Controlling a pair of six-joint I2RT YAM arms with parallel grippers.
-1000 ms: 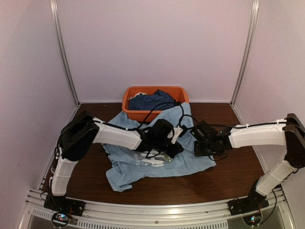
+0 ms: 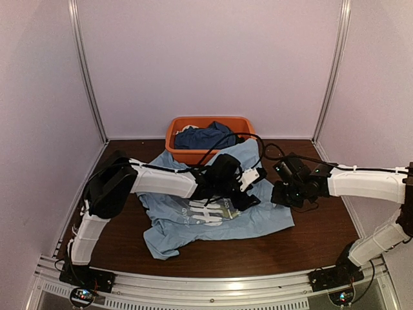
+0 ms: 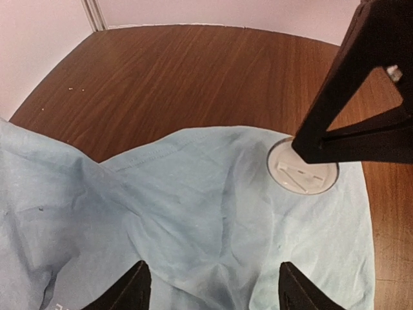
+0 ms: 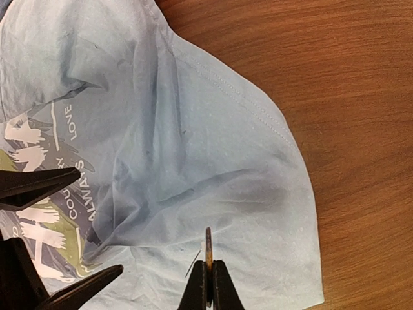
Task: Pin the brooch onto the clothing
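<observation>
The light blue shirt (image 2: 174, 234) lies rumpled on the table, with a printed patch (image 4: 45, 229) on its front. My right gripper is shut on the round brooch (image 3: 313, 175), whose back and clasp face the left wrist camera. From the right wrist camera the brooch (image 4: 208, 255) shows edge-on, with a thin pin (image 4: 193, 263) sticking out to its left. Cloth shows behind the brooch; whether they touch, I cannot tell. My left gripper stands open over the shirt, left of the brooch, with no cloth clearly gripped between its fingers.
Behind the shirt stands an orange bin (image 2: 210, 153) holding dark blue cloth (image 2: 203, 137). The two grippers are close together, and cables loop above them. Bare brown table (image 2: 322, 229) lies to the right of the shirt.
My right gripper has drawn back to the right over the last second. The left gripper has shifted a little to the right.
</observation>
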